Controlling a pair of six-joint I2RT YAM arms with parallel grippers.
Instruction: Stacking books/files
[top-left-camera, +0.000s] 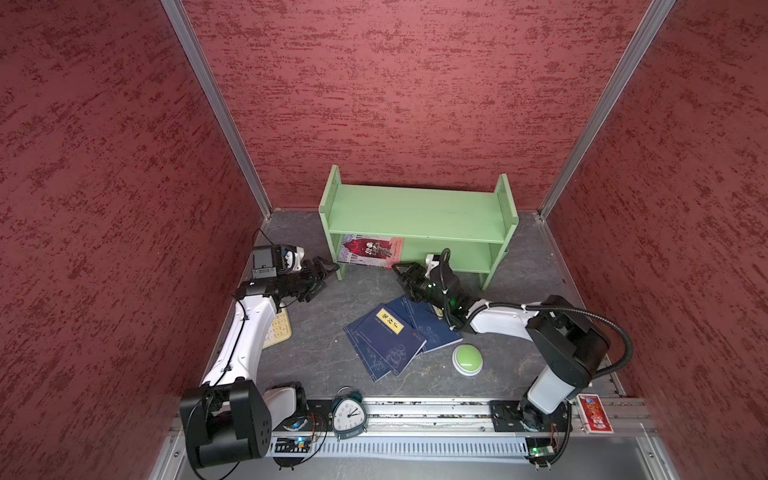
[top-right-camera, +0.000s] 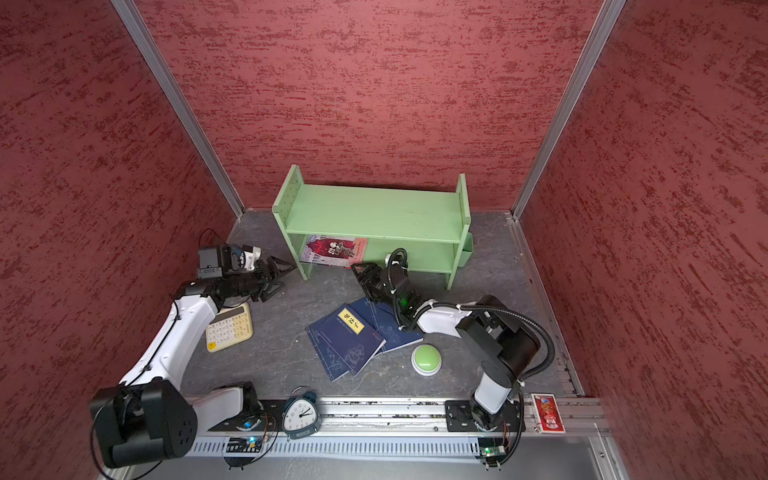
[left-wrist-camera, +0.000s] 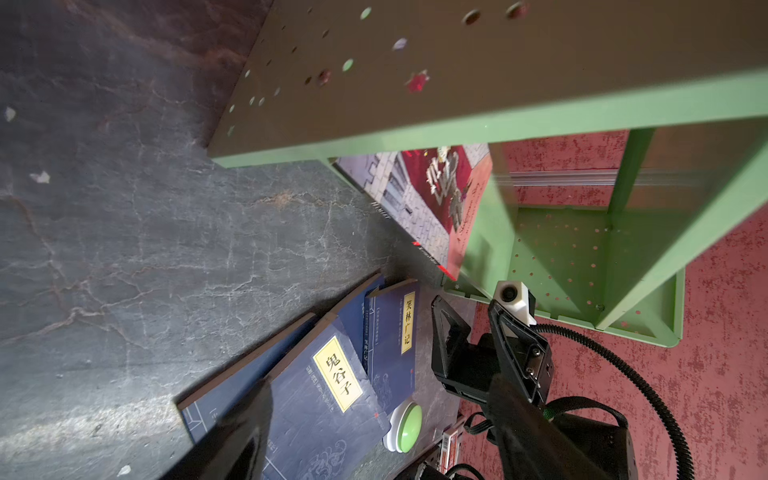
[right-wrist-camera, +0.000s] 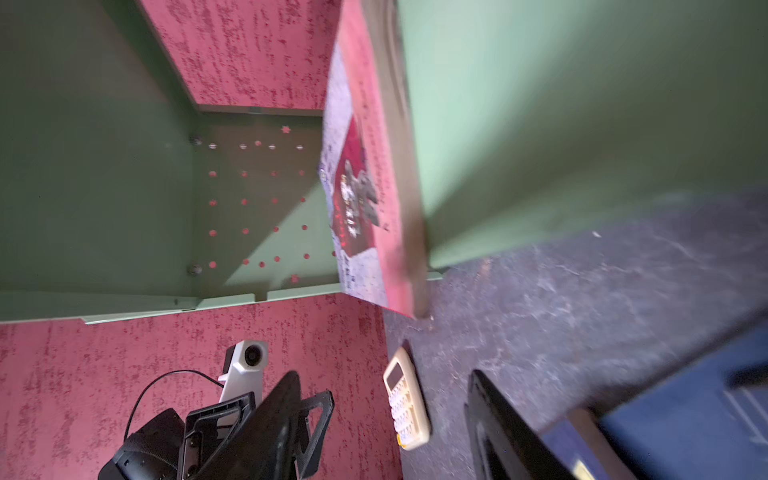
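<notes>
A red-and-grey illustrated book lies in the lower level of the green shelf, at its left end, its edge near the front. Several dark blue books lie overlapping on the table in front of the shelf. My right gripper is open just in front of the shelf, right of the illustrated book, with nothing between its fingers. My left gripper stands part open beside the shelf's left front leg, apparently empty.
A calculator lies under the left arm. A green button sits right of the books. An alarm clock stands at the front. The lower shelf's right part is clear.
</notes>
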